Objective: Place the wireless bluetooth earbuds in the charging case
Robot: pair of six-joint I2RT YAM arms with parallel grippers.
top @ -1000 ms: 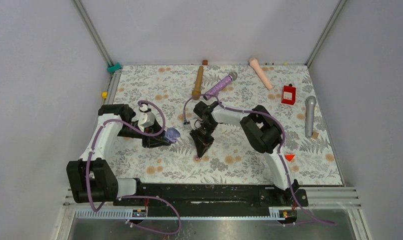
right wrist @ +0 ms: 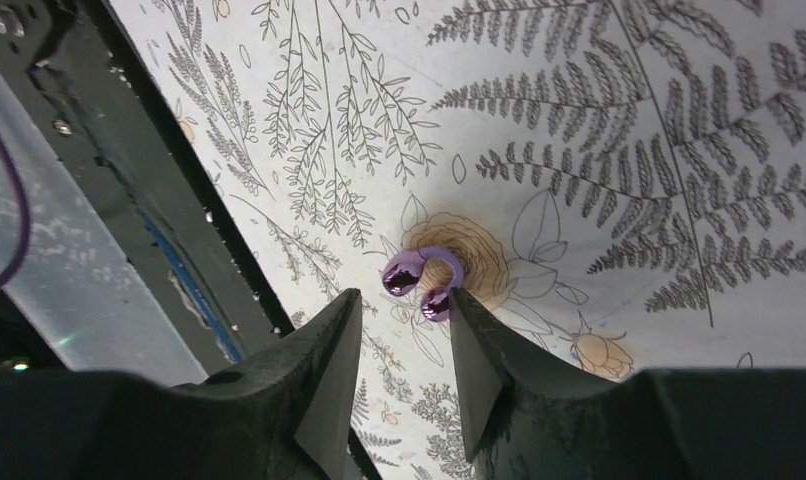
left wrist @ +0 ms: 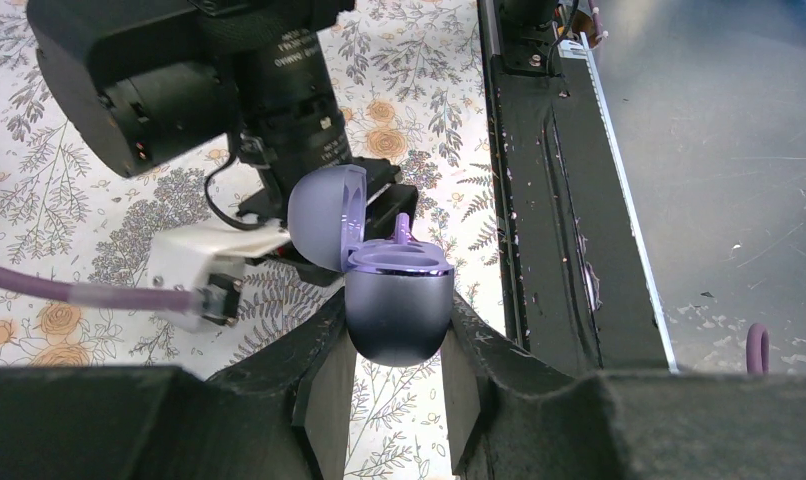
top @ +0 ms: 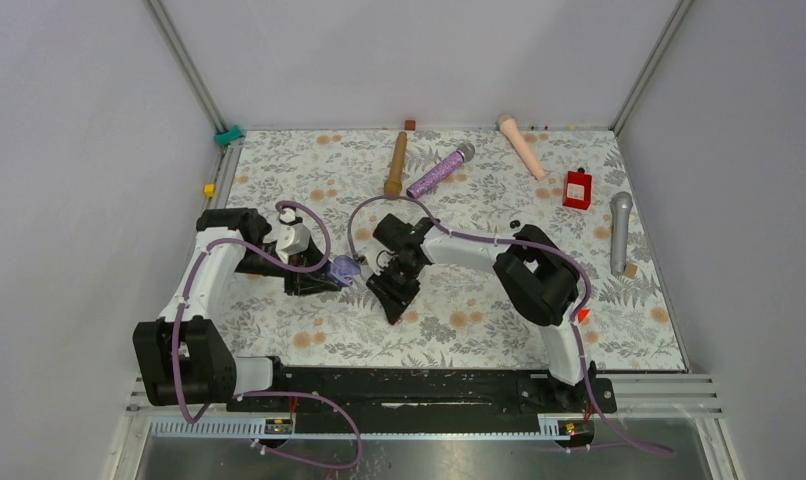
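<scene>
The purple charging case (left wrist: 397, 305) is clamped in my left gripper, lid raised. A small purple piece (left wrist: 403, 228) stands up out of its tray; whether it is an earbud cannot be told. In the top view the case (top: 344, 268) is at the left arm's tip, left of the right arm. On the cloth lies a curved purple earbud (right wrist: 447, 258) with two glossy ends. My right gripper is part open above it; the right-hand fingertip overlaps one end in this view. Contact cannot be judged. From above, the right gripper (top: 391, 315) hides the earbud.
Microphones, such as the purple one (top: 441, 172) and the grey one (top: 621, 232), lie at the back and right, with a red box (top: 577, 190). The dark front rail (top: 409, 385) borders the table close to the earbud. Cloth between is clear.
My right gripper has come over the earbud, covering it from above. The left arm and case stay still.
</scene>
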